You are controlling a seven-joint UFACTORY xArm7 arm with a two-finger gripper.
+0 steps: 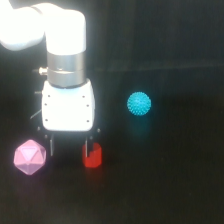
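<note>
My white gripper [69,150] hangs on the left side of the camera view, its body below a grey metal collar. Its two thin dark fingers stand well apart, and only dark surface shows between them. A small red block [93,157] lies at the right finger, which overlaps its upper left part; I cannot tell whether they touch. Left of the left finger, apart from it, rests a pink faceted ball [30,157]. Farther off to the right sits a blue knobbly ball [139,104], clear of the gripper.
The dark table [165,185] is otherwise bare across the front and right. White arm links [24,25] come in from the upper left. Beyond the blue ball, the background is dark and nothing distinct shows.
</note>
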